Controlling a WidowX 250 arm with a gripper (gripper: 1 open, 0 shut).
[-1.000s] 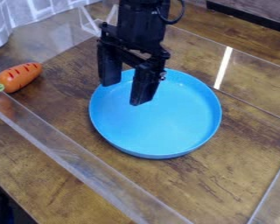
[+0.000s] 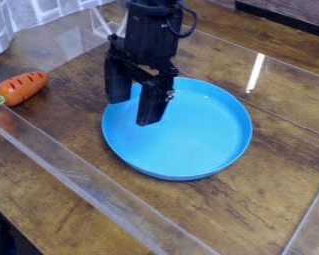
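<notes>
The black gripper [image 2: 136,92] hangs open over the back-left part of a blue plate [image 2: 182,138], with nothing visible between its fingers. An orange toy carrot [image 2: 21,87] with a green top lies on the wooden table to the left of the plate, apart from it and from the gripper.
The wooden table [image 2: 269,219] is bare to the right and front of the plate. Clear panels run along the left front and right side. Something white and crumpled [image 2: 5,20] is at the back-left corner.
The gripper has shifted slightly to the left over the plate. The plate and carrot look unmoved.
</notes>
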